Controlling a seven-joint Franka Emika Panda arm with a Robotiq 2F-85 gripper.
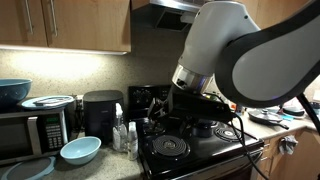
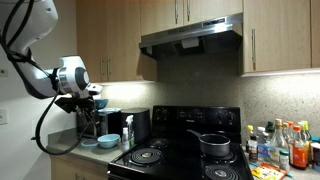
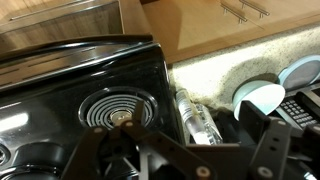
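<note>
My gripper stands open in the wrist view, its dark fingers wide apart with nothing held between them. In exterior view 1 it hangs in front of the stove, hard to make out against the black. A light blue bowl lies on the counter to the right of the gap in the wrist view; the same bowl is left of the stove in exterior view 1. Spray and squeeze bottles stand between bowl and stove.
The black stove carries a dark pot at its back right. A black appliance and a microwave with a larger bowl on top line the left. Several bottles crowd the right counter. Cabinets hang overhead.
</note>
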